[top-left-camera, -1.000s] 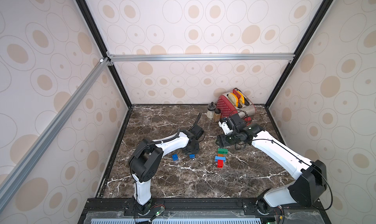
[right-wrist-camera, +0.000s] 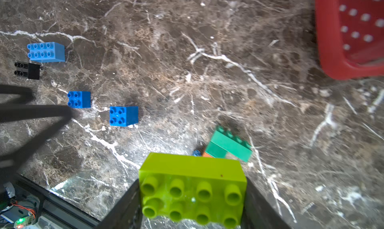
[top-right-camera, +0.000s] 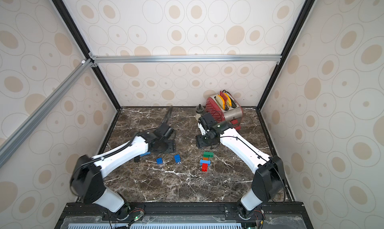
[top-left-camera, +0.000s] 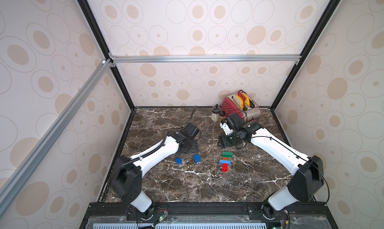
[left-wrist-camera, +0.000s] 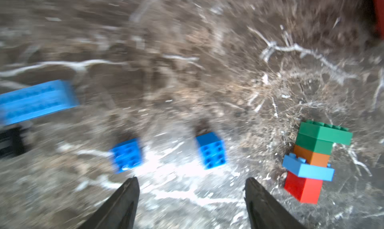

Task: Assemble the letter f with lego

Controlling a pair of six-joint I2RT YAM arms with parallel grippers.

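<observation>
On the table, right of centre, stands the joined brick letter: a green brick (left-wrist-camera: 324,133) and a smaller green one at the far end, then an orange brick (left-wrist-camera: 312,156), a light blue crossbar (left-wrist-camera: 308,169) and a red brick (left-wrist-camera: 303,187) at the near end. My right gripper is shut on a lime green brick (right-wrist-camera: 192,165), whose studs face the wrist camera. In that view the brick hides most of the letter. My left gripper is open, its fingers (left-wrist-camera: 120,201) apart with nothing held. It hangs above two dark blue bricks (left-wrist-camera: 212,151).
Farther left lie another light blue brick (right-wrist-camera: 47,52) and a black brick (right-wrist-camera: 27,70). A red toaster (top-left-camera: 236,104) and a jar (top-left-camera: 215,112) stand at the back right. The table front is clear.
My left arm has swung to the left and away from the near dark blue brick, which is now in plain view. The right arm has shifted slightly left.
</observation>
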